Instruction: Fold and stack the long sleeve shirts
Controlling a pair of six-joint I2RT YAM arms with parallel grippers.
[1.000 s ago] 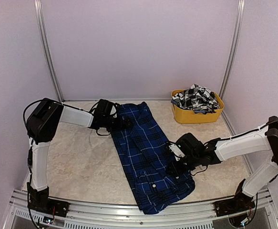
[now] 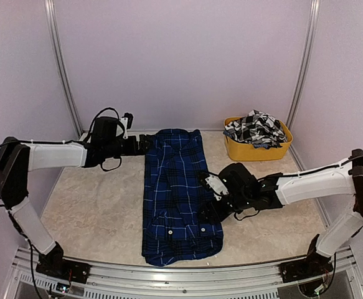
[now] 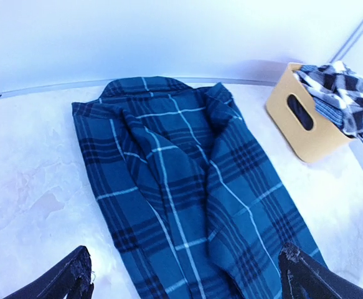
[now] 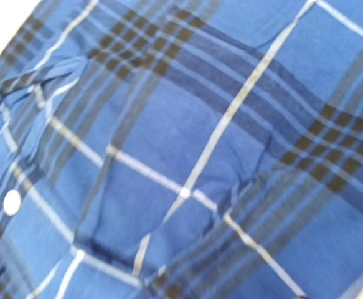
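A blue plaid shirt (image 2: 175, 174) lies as a long, narrow strip down the middle of the table, its sides folded inward and two pale buttons showing near the front end. In the left wrist view the shirt (image 3: 187, 162) is apart from my left gripper, which is open with its fingers wide. From above, my left gripper (image 2: 145, 144) is at the shirt's far left edge. My right gripper (image 2: 207, 215) is over the shirt's right side near the front, open. The right wrist view is filled by the shirt's cloth (image 4: 169, 124), slightly wrinkled.
At the back right stands a yellow bin (image 2: 256, 152) heaped with black and white checked cloth (image 2: 256, 129). The table (image 2: 100, 205) is bare to the left of the shirt, with free room on the right too.
The shirt's front end has swung left, so the strip now lies straighter. My left gripper has drawn back leftward off the cloth. The right one went slightly left with the shirt.
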